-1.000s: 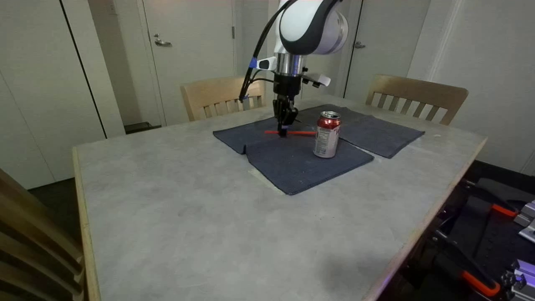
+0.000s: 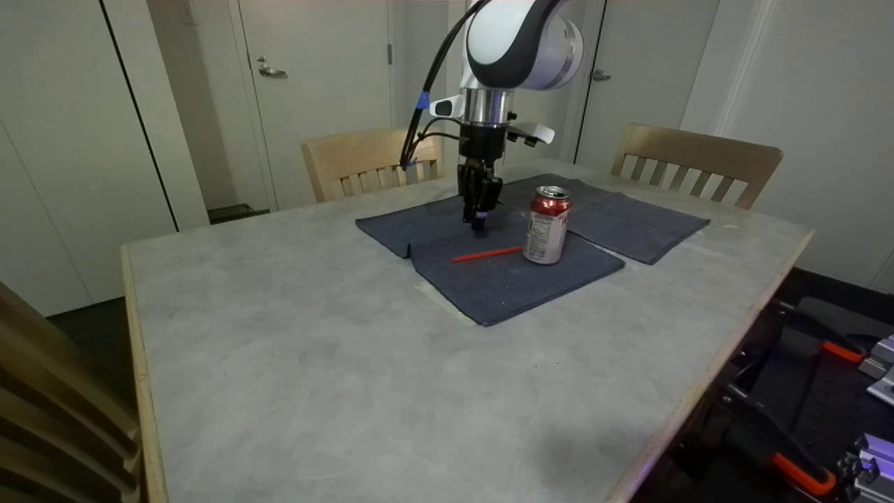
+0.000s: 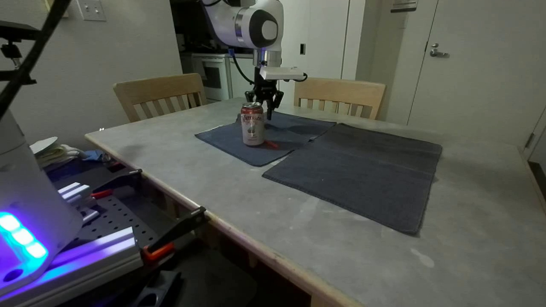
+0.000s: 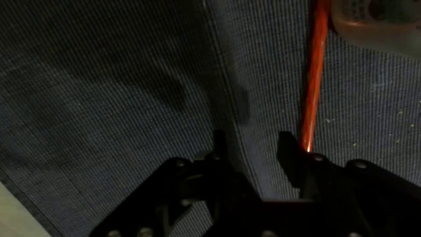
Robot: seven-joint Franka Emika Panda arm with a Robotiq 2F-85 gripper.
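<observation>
A thin red straw lies on the dark blue cloth, its far end close by the can. The can, red on top with a pale label, stands upright. Just left of the straw in the wrist view, my gripper is open, with only cloth showing between its fingers. The straw runs down to the outer side of the right finger, which hides its lower end. In exterior view 2 the can covers most of the straw, leaving a short piece visible.
Dark blue cloths cover part of the grey table. Wooden chairs stand along the far side. Most of the near tabletop is bare.
A second ago the straw was up at my fingertips, level across them. Now it lies lower and nearer exterior view 1, apart from the gap between my fingers. The can has not moved.
</observation>
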